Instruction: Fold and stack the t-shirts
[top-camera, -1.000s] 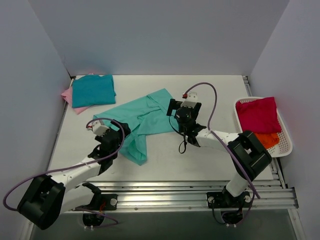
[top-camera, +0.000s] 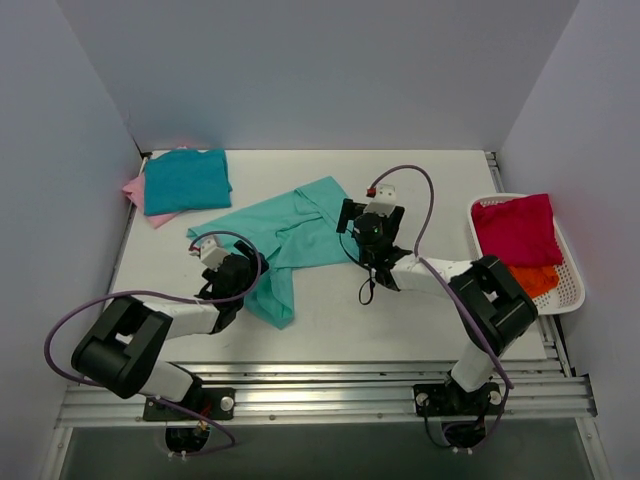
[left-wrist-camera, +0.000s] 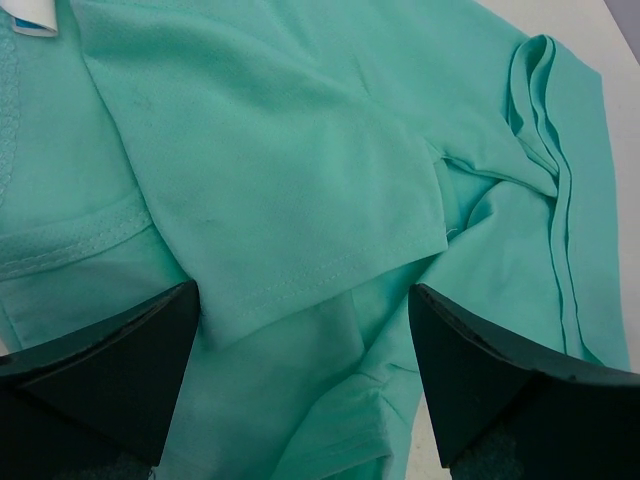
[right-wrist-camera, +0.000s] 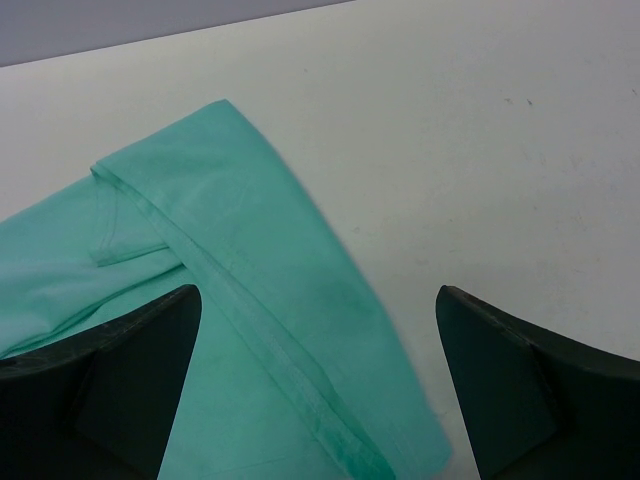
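Note:
A mint T-shirt (top-camera: 300, 230) lies loosely spread, with creases and folded-over parts, in the middle of the table. My left gripper stands open over the shirt's left part, close above bunched cloth and a hem. My right gripper is open above the shirt's right end, where a long folded strip (right-wrist-camera: 285, 360) runs toward the near edge. At the back left, a folded teal shirt (top-camera: 188, 182) lies on a pink one (top-camera: 135, 191).
A white basket (top-camera: 566, 298) on the right holds red (top-camera: 515, 228) and orange (top-camera: 532, 280) cloths. Bare table (top-camera: 420, 330) lies in front of the right arm and behind the shirt; grey walls enclose the sides and back.
My left arm has swung to the right and its gripper has shifted slightly over the mint shirt. The right arm moved very slightly to the right. The shirt looks unchanged.

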